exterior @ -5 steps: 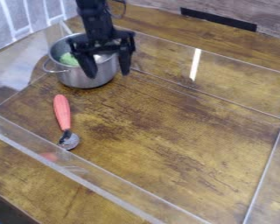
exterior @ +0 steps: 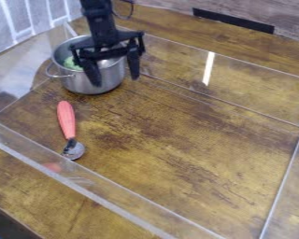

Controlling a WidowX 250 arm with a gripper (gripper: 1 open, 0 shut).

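My gripper (exterior: 112,58) is open, hanging over a steel pot (exterior: 100,84) in the upper left, with its fingers spread around the pot's upper part. A green object (exterior: 71,62) shows inside the pot, partly hidden by the gripper; what it is I cannot tell. Below the pot lies a utensil with a red handle (exterior: 64,119) and a metal head (exterior: 74,150).
The wooden surface (exterior: 190,140) is clear in the middle and right. Clear panel edges run along the left, bottom and right, and a white strip (exterior: 208,68) stands at upper right.
The pot and utensil look unmoved.
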